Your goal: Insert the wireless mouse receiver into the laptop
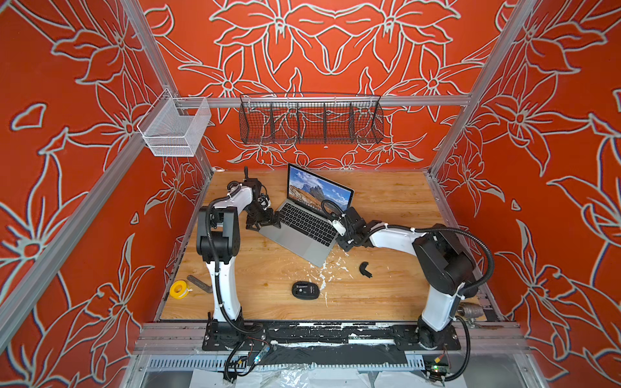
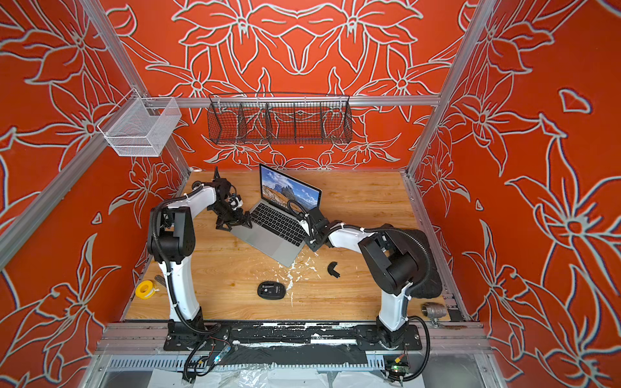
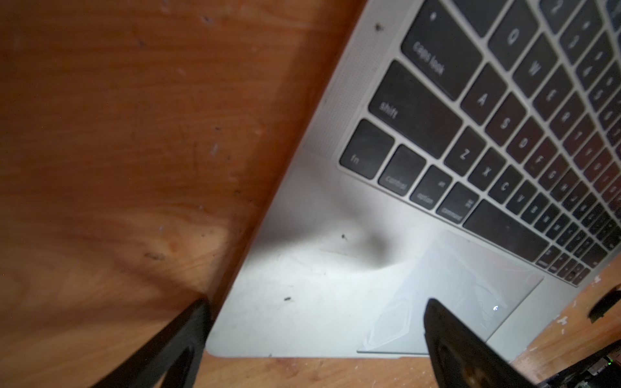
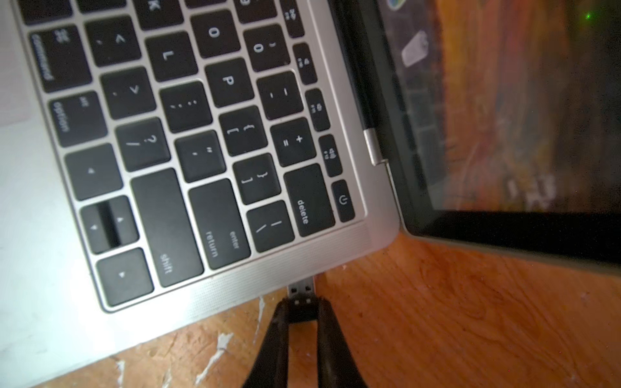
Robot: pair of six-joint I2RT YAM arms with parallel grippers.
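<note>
The laptop [image 1: 304, 226] stands unfolded on the table, its lit screen turned toward the front. In the right wrist view my right gripper is shut on the small USB receiver [image 4: 301, 288] beside the laptop's right edge. Part of the receiver's silver plug shows between that edge and the fingers; whether its tip sits inside a port is hidden by the laptop body. My left gripper is open over the laptop's front left corner, one finger [image 3: 189, 342] outside the left edge and the other over the trackpad side. The black mouse [image 1: 305, 290] lies on the table in front.
A curved black piece [image 1: 365, 269] lies right of the mouse, probably its cover. White flecks are scattered near the laptop's front right corner. Yellow tape [image 1: 179, 289] and a grey bar [image 1: 199, 283] lie by the left arm. Open table surrounds the mouse.
</note>
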